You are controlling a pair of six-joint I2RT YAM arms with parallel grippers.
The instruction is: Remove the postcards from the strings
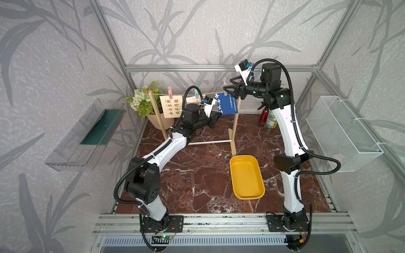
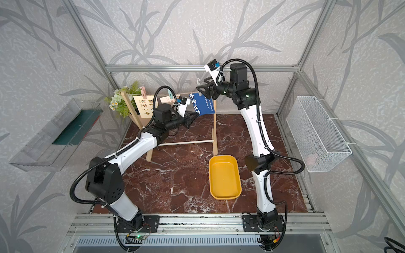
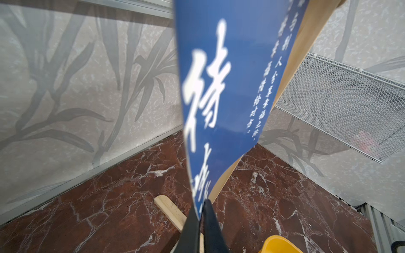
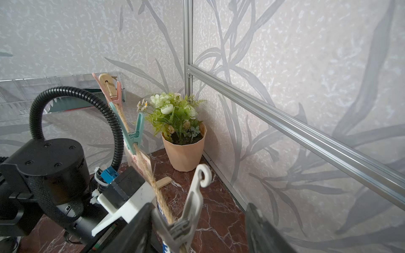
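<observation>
Postcards hang clipped to a string on a wooden frame: a cream one (image 1: 167, 107) at left, a pale one (image 2: 165, 99) in the middle, a blue one (image 1: 229, 102) (image 3: 232, 84) at right. My left gripper (image 1: 217, 116) is shut on the blue card's lower edge. My right gripper, part open at string height, has its fingers around the white clothespin (image 4: 192, 198) above the blue card; whether it touches it is unclear. Pink (image 1: 170, 92) and mint (image 4: 137, 132) clothespins are farther along the string.
A yellow tray (image 1: 246, 177) lies at front right. A potted plant (image 4: 181, 154) stands behind the frame at left, a red bottle (image 1: 263, 116) and can at back right. Baskets (image 1: 337, 135) are mounted on both side walls.
</observation>
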